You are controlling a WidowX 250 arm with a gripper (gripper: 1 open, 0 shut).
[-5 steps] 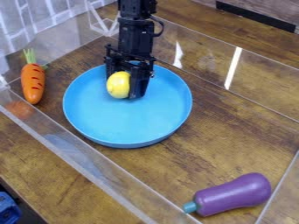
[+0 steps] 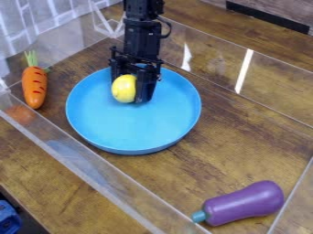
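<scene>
My black gripper (image 2: pixel 134 75) is low over the blue plate (image 2: pixel 134 128), at its back half. A yellow object (image 2: pixel 124 89) sits on the plate directly under the gripper, between or against its fingers; whether they grip it is hard to tell, as the gripper's body partly hides it.
An orange toy carrot (image 2: pixel 35 88) lies left of the plate, and a purple toy eggplant (image 2: pixel 241 202) at the front right. Clear walls border the wooden surface. The area right of the plate is free. A blue object (image 2: pixel 6 219) is cut off at the lower left.
</scene>
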